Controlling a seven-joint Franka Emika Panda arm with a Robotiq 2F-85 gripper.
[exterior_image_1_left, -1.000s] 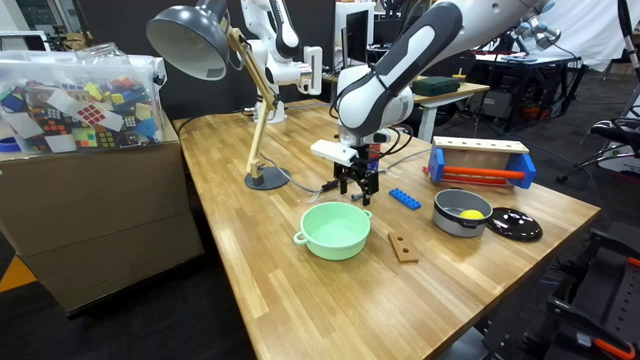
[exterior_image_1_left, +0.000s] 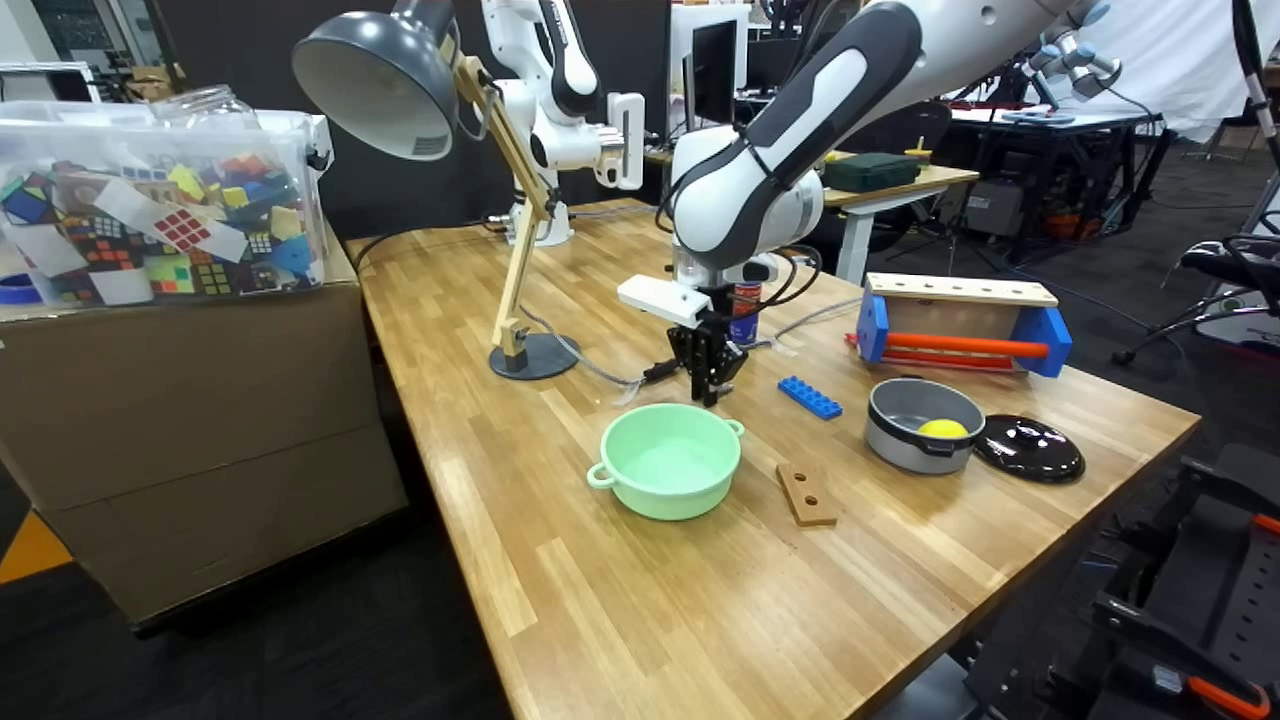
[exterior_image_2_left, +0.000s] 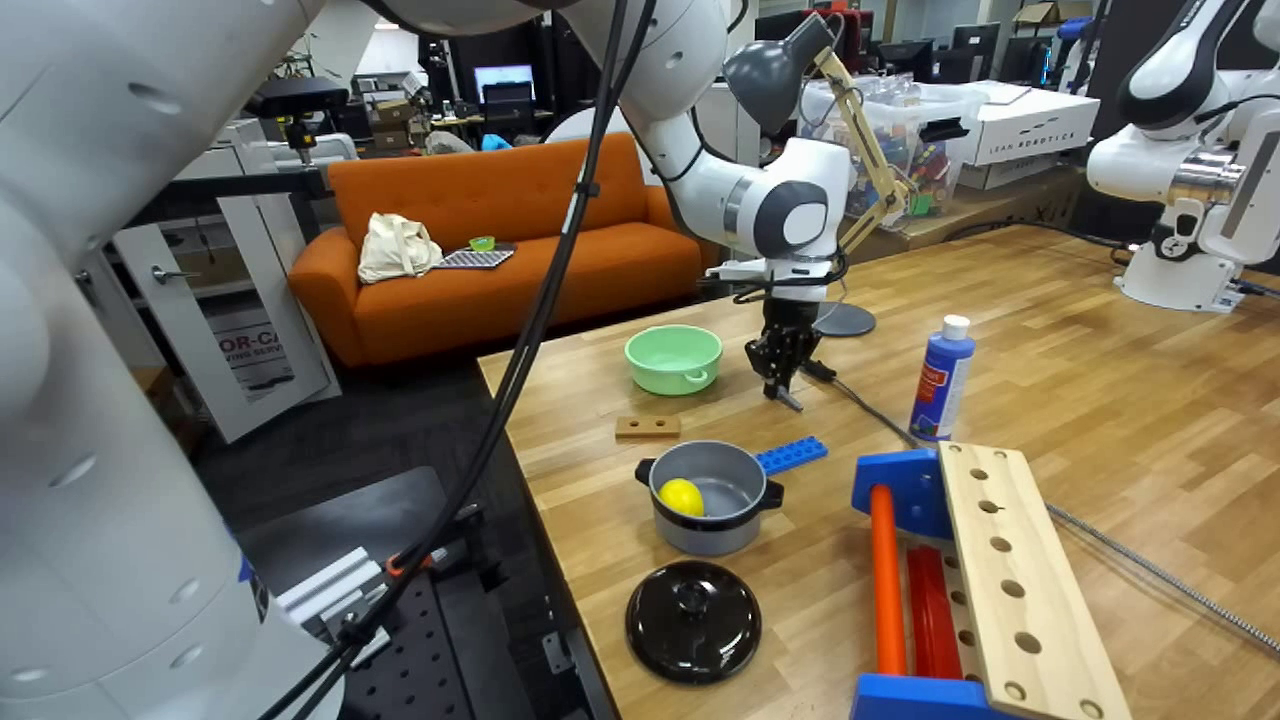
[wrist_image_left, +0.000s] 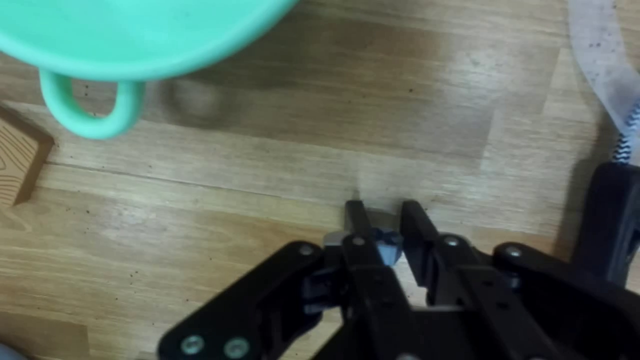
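Low over the table, my gripper is shut on a small grey object (wrist_image_left: 390, 251). Its fingers cover most of this piece; exterior view 2 shows one grey end (exterior_image_2_left: 788, 398) sticking out by the fingertips, at or close to the tabletop. Whether it touches the wood I cannot tell. A light green two-handled bowl (exterior_image_1_left: 672, 462) stands just in front of the gripper in exterior view 1, with its inside looking empty. In the wrist view the bowl's handle (wrist_image_left: 93, 126) lies at the upper left, apart from the fingers.
Nearby lie a brown block with holes (exterior_image_1_left: 806, 494) and a blue brick (exterior_image_1_left: 810, 397). A grey pot (exterior_image_2_left: 708, 498) holds a yellow ball (exterior_image_2_left: 681, 497); its black lid (exterior_image_2_left: 693, 622) is beside it. A blue bottle (exterior_image_2_left: 942, 378), a toy bench (exterior_image_2_left: 1032, 576) and a lamp base (exterior_image_1_left: 534, 356) also stand around.
The fingers were apart around the grey object a second ago; now they have closed on it. The arm has shifted only slightly. The bowl and other objects have not moved.
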